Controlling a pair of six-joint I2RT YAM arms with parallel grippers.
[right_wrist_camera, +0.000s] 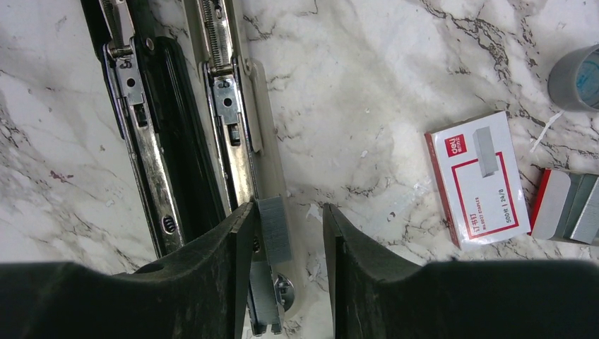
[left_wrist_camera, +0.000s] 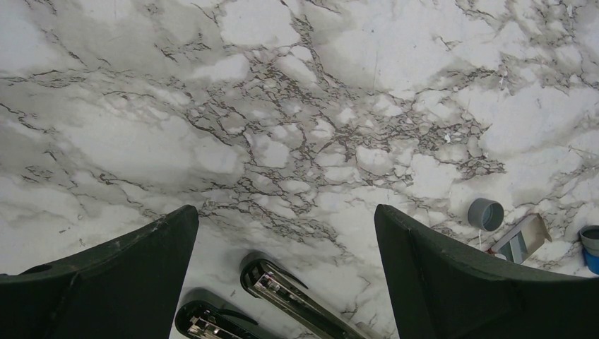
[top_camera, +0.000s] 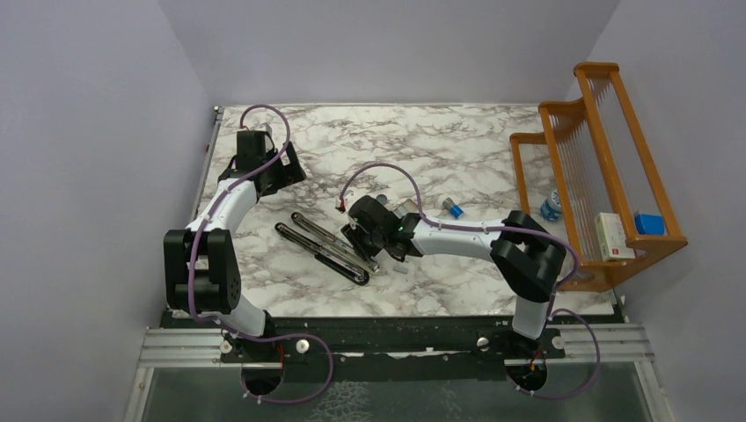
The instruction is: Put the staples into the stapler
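Note:
Two staplers lie opened side by side, a black one (right_wrist_camera: 187,152) and a beige one (right_wrist_camera: 272,166), with their metal magazines exposed. Over the front end of the beige stapler, my right gripper is partly open. A grey staple strip (right_wrist_camera: 275,229) stands between its fingers, close against the left fingertip and clear of the right one. More staples (right_wrist_camera: 263,293) show in the magazine's front end, partly behind that finger. My left gripper is wide open and empty over bare marble, beyond the staplers' far ends.
Right of the staplers lie a white and red staple box (right_wrist_camera: 479,180), an open inner tray (right_wrist_camera: 568,205) and a grey cap (right_wrist_camera: 571,81). A wooden rack (top_camera: 550,132) stands at the table's right side. The back of the table is clear.

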